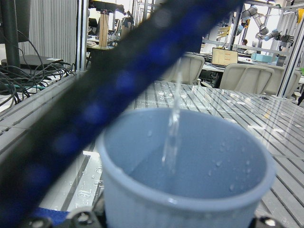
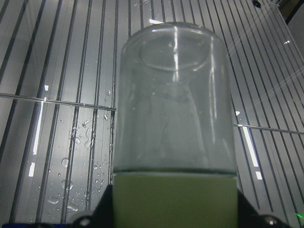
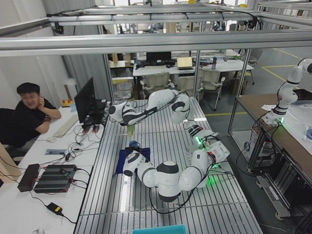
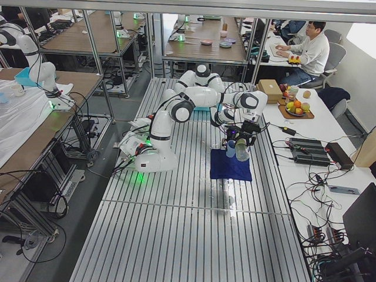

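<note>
A blue cup (image 1: 185, 190) with droplets fills the lower left wrist view, with a blurred stream or streak inside; my left gripper (image 4: 232, 132) is at this cup, its fingers mostly hidden. A clear container with a green band (image 2: 175, 104) fills the middle of the right wrist view, held by my right gripper, whose fingers are mostly hidden behind it. In the camera right view this container (image 4: 242, 151) is tilted beside the blue cup, above a dark blue cloth (image 4: 226, 170).
A teal bin (image 3: 158, 229) sits at the near end of the slatted metal table (image 3: 107, 204). Water drops lie on the slats. Side desks hold cables, a monitor and electronics; a person sits at the left.
</note>
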